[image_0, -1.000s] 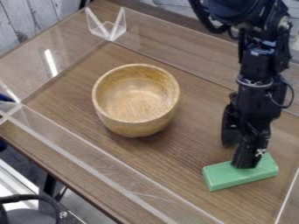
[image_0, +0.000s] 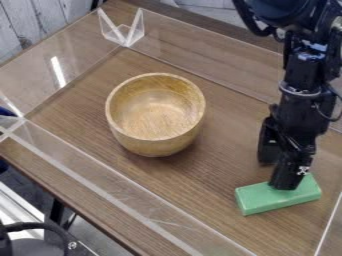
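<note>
My black gripper (image_0: 286, 158) comes down from the top right and stands open, its lower tip at the top of a green block (image_0: 263, 201) on the wooden table (image_0: 147, 190). The block lies flat at the lower right. Whether the fingertips touch it or reach around it is hard to tell.
A large tan wooden bowl (image_0: 155, 118) sits left of the gripper. A small clear container (image_0: 120, 28) is at the back left. Dark equipment (image_0: 27, 242) is at the lower-left corner. The middle of the table below the bowl is clear.
The gripper has shifted very slightly to the right, and so has the green block.
</note>
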